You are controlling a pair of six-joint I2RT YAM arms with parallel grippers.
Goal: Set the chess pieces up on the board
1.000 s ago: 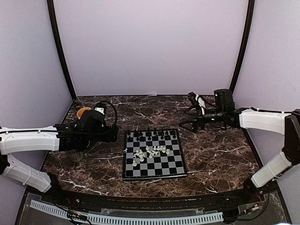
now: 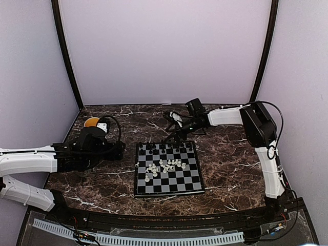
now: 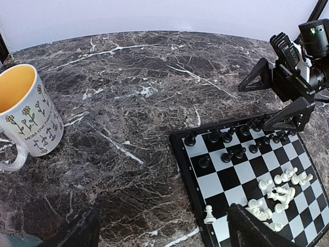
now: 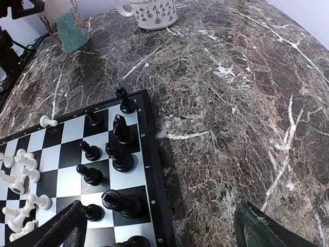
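Observation:
The chessboard (image 2: 169,187) lies flat on the marble table. Black pieces (image 4: 123,131) stand in two rows along its far edge. White pieces (image 3: 281,195) are clustered around the middle, several tipped over; a single white pawn (image 3: 208,215) is at the left border. My left gripper hangs left of the board, fingers apart and only table between them. Over the board's far edge is my right gripper, its fingers wide apart; in its wrist view the row of black pieces lies toward the left finger and nothing is gripped.
A flowered mug (image 3: 43,121) with an orange inside stands at the far left. Near it is a whitish cup with a teal bottom, close to the left arm. Table right of the board is free, as is the strip behind it.
My right arm has swung left, from right of the board to above its far edge. The left gripper has shifted slightly left overall. No piece has visibly moved.

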